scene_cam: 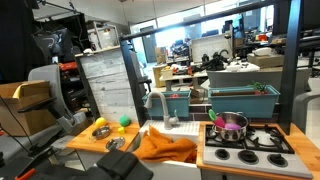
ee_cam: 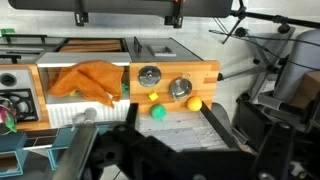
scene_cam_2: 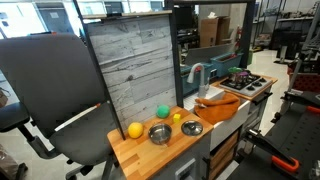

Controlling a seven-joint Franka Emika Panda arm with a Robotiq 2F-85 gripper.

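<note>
My gripper shows as dark shapes along the bottom of the wrist view, its fingers apart and nothing between them. Below it lies the wooden counter. An orange cloth (ee_cam: 97,80) is crumpled over the sink area. Two round metal dishes (ee_cam: 149,76) sit on the bare wood, one shallow and one deeper like a bowl (scene_cam_2: 160,134). Close to them are a small yellow block (ee_cam: 154,96), a green round item (ee_cam: 158,112) and a yellow round item (ee_cam: 195,103). The exterior views do not show the fingertips clearly.
A steel pot (scene_cam: 228,132) with colourful contents stands on the black stove (scene_cam: 250,146). A tall faucet (scene_cam: 160,103) rises behind the cloth. Teal bins (scene_cam: 245,103) line the back. A whitish wood panel (scene_cam_2: 133,70) and a dark office chair (scene_cam_2: 58,85) border the counter's end.
</note>
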